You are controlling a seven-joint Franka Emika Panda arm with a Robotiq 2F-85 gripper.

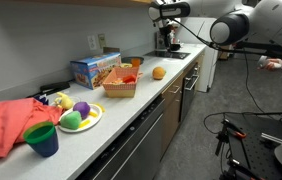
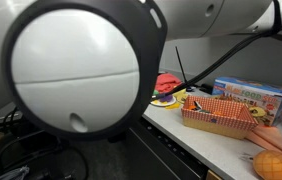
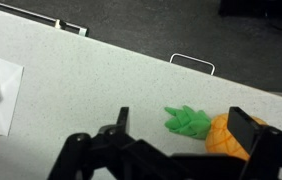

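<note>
In the wrist view my gripper is open, its two dark fingers set wide apart. Below it on the pale counter lies a toy pineapple (image 3: 224,138) with green leaves and an orange body. The leaves show between the fingers, while the body is partly covered by the right finger. Nothing appears to be held. The same pineapple (image 1: 159,73) looks like a small orange ball in exterior view 1, and its patterned body (image 2: 278,164) sits at the lower right of exterior view 2. At the far end of the counter, the arm (image 1: 164,15) is small, its fingers unclear.
An orange basket (image 1: 121,87) stands by a blue cardboard box (image 1: 94,70). Nearer are a plate of toy fruit (image 1: 80,118), a green cup (image 1: 42,139) and a red cloth (image 1: 16,125). A white envelope (image 3: 1,92) lies left of the gripper. Drawer handles (image 3: 192,63) line the counter's edge.
</note>
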